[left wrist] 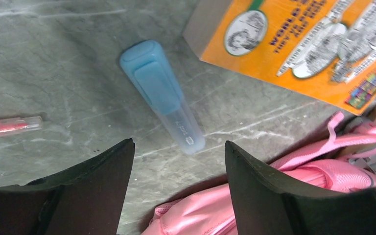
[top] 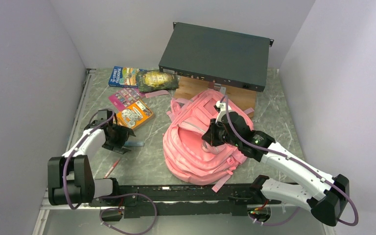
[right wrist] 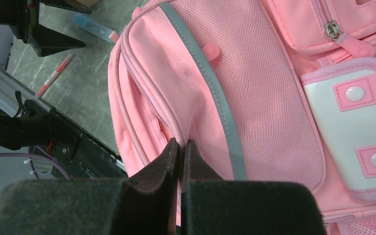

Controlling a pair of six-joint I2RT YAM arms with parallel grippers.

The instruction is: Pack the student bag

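Note:
On the grey table lies a light blue marker-shaped case [left wrist: 164,93] with a clear lower end. My left gripper hovers over it, fingers partly open and nothing between them. In the right wrist view, my right gripper is shut on the edge of the pink bag [right wrist: 264,98], pinching its fabric near the opening. The bag lies spread out in the middle of the table in the top view. Left of the case lies a red pen [left wrist: 10,127]. An orange box [left wrist: 293,46] sits close behind the case.
Farther back lie a pink booklet [top: 119,101], a blue book [top: 122,76] and a dark package with a yellow label [top: 157,79]. A large black device [top: 215,54] overhangs the back. Some bare table separates the case from the bag.

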